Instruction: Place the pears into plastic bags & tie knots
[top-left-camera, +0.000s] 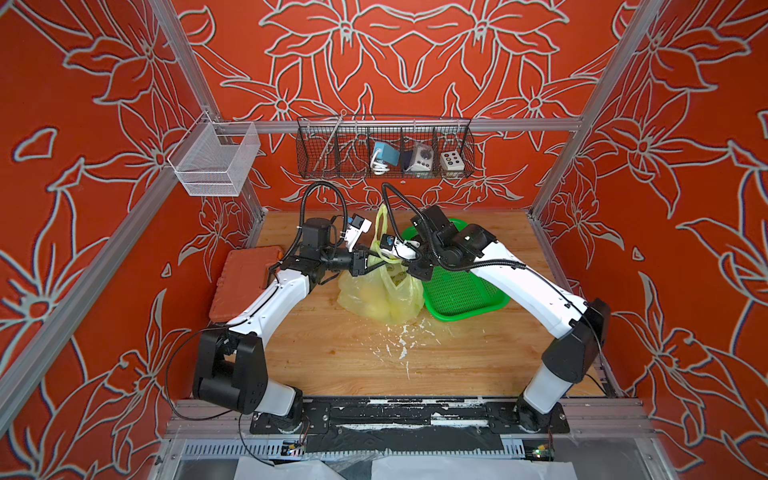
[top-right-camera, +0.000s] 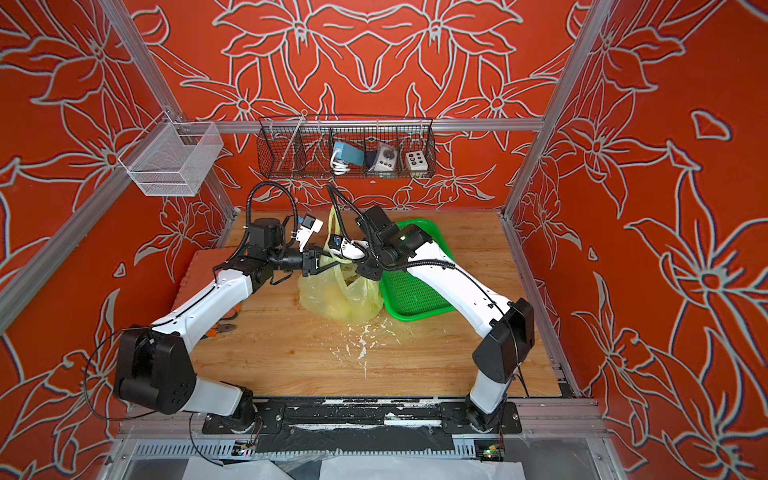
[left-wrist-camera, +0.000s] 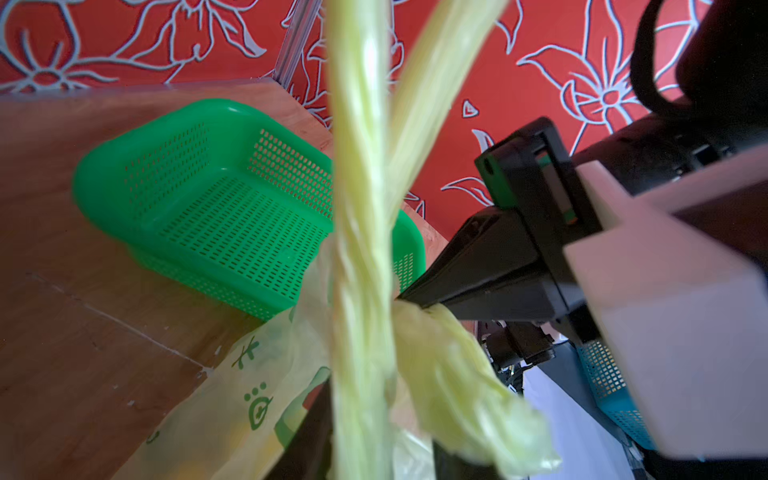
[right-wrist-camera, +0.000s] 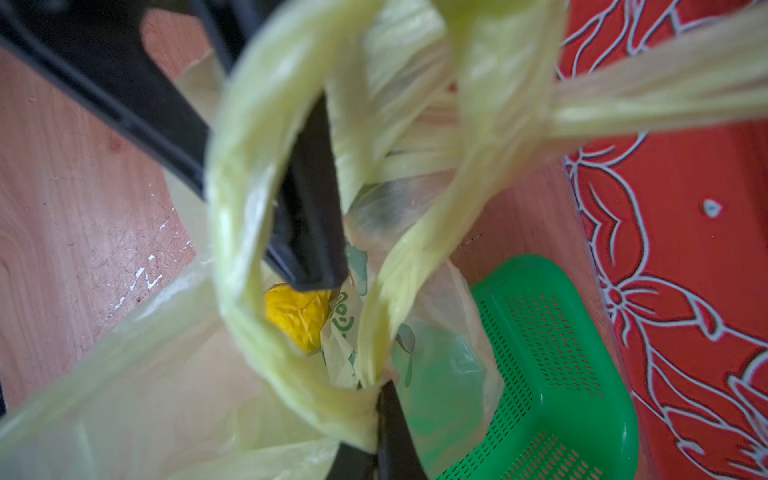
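A pale yellow plastic bag stands on the table, with rounded yellowish shapes showing faintly through its wall. In the right wrist view, a bright yellow item appears inside its mouth; whether it is a pear I cannot tell. My right gripper is shut on a thin strand of the bag's handle, which curls up into a loop. My left gripper is part open, and its dark fingers reach through that loop. Twisted handle strands cross before the left wrist camera, hiding much of the gap between those fingers.
A green perforated basket stands empty right of the bag, partly beneath the right arm. At the left lies a reddish board. White scraps litter the front table, otherwise clear. A wire rack hangs at the back.
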